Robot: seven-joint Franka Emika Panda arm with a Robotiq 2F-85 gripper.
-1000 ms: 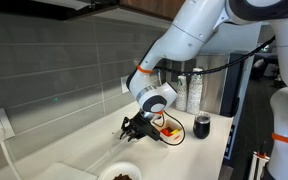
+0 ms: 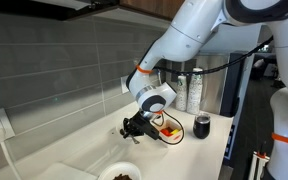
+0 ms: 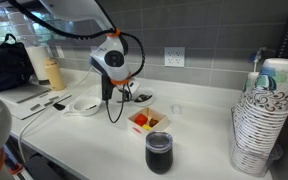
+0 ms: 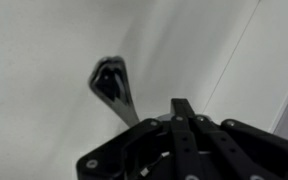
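Observation:
My gripper [image 2: 137, 128] hangs low over the white counter, its dark fingers close together; the wrist view shows the gripper from above. In that view a shiny metal spoon [image 4: 110, 78] points up and left, its handle passing down towards the fingers. Where the handle ends is hidden, so I cannot tell whether the fingers grip it. A white bowl [image 2: 106, 171] with dark bits inside is at the bottom edge of exterior view 1; a white bowl [image 3: 81, 106] also shows left of the arm in exterior view 2.
A small light-brown box [image 3: 149, 121] holds red and yellow items. In front of it stands a dark cup [image 3: 159, 152]. Tall stacked paper cups [image 3: 259, 120] occupy the right side. The tiled wall [image 2: 54, 100] closes off the back; the counter's right middle is clear.
My gripper has shifted slightly in exterior view 1 over the last second. The bowl, box and dark cup have stayed put.

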